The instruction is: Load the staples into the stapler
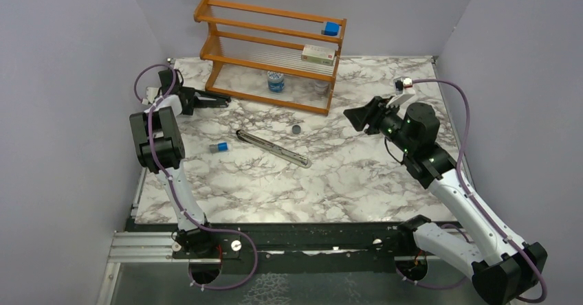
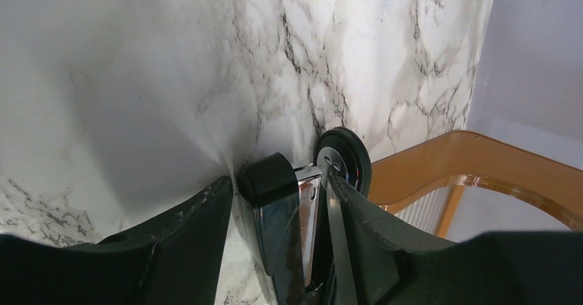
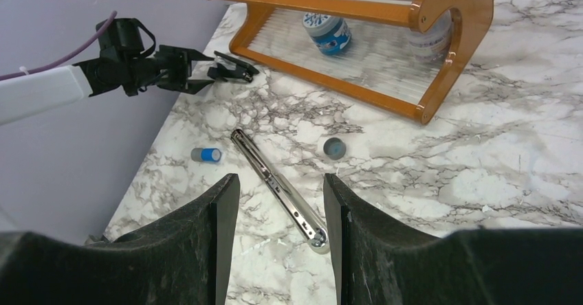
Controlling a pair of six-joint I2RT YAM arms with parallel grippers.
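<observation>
A black stapler (image 1: 218, 97) lies by the left foot of the wooden rack, at the back left. My left gripper (image 1: 196, 100) is at its near end, low over the table. In the left wrist view the stapler (image 2: 278, 209), with a shiny metal strip, runs between my parted fingers. The right finger overlaps a round black end, and whether it touches cannot be told. A pale box (image 1: 317, 54), which may hold staples, rests on the rack's middle shelf. My right gripper (image 1: 357, 119) hovers at the right, open and empty; its fingers (image 3: 218, 209) stand apart.
The wooden rack (image 1: 275, 99) fills the back and holds a blue-labelled jar (image 1: 276, 82) and a blue item (image 1: 331, 28). Mid-table lie a long metal strip (image 1: 273, 148), a small blue cylinder (image 1: 218, 147) and a grey disc (image 1: 296, 129). Free table lies front and right.
</observation>
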